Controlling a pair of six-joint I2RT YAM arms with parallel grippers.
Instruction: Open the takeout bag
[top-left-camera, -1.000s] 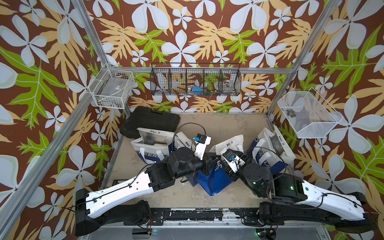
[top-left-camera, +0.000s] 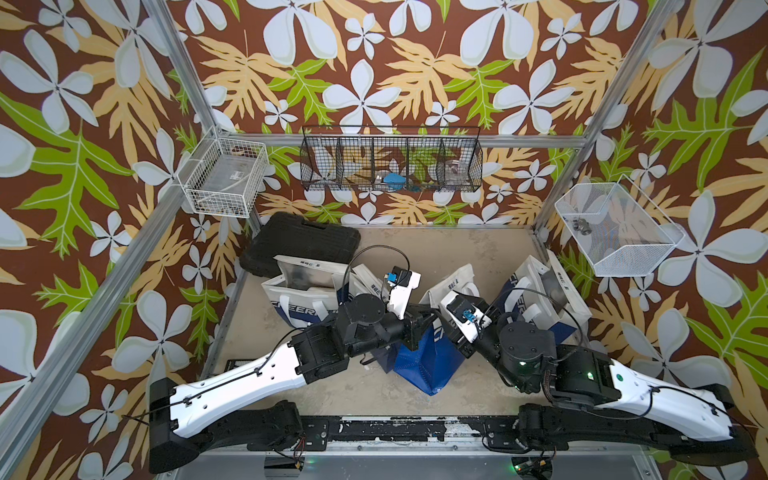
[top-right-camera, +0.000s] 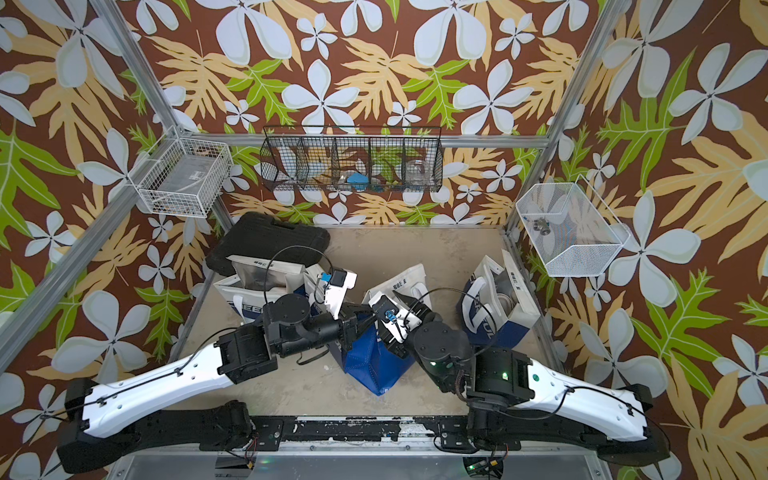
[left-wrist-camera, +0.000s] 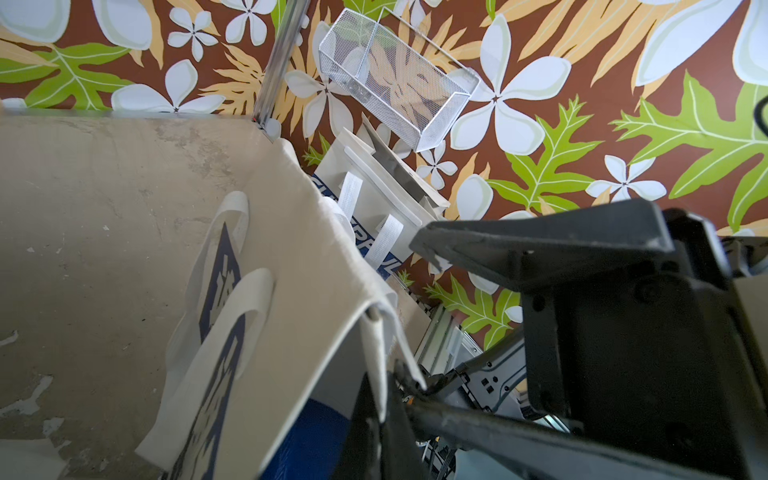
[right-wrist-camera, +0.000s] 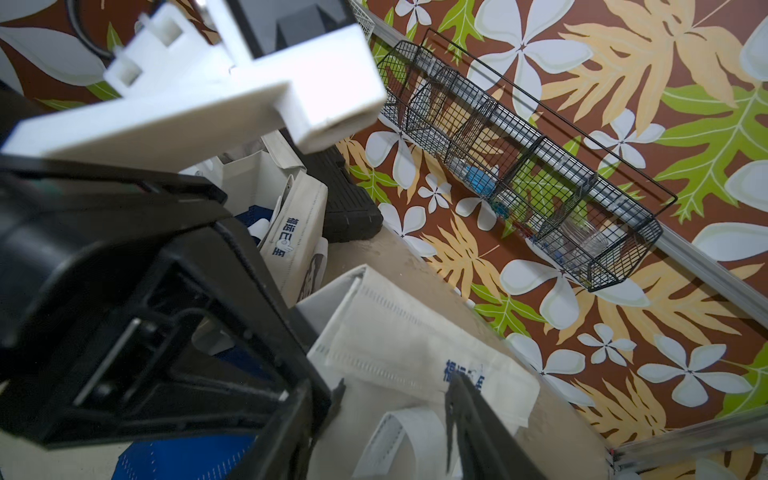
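The middle takeout bag, blue below (top-right-camera: 368, 369) with a cream top (right-wrist-camera: 432, 352), sits beneath both arms. In the left wrist view its cream edge (left-wrist-camera: 320, 256) rises to my left gripper, which is shut where the folded edge droops; whether any fabric is pinched is unclear. My right gripper is part open over the bag's upper panel and white handle loop (right-wrist-camera: 420, 432), its fingertips on either side of that panel in the right wrist view. In both top views the arms largely hide the bag.
Other takeout bags stand left (top-right-camera: 244, 292) and right (top-right-camera: 512, 312). A black case (top-left-camera: 292, 240) lies at back left. Wire baskets (top-left-camera: 224, 188) and a black rack (top-left-camera: 392, 160) hang on the frame. The back centre table (top-left-camera: 440, 248) is clear.
My right gripper has shifted slightly, and the middle bag's cream top has moved a little, less of it showing between the arms. The left arm is nearly unchanged.
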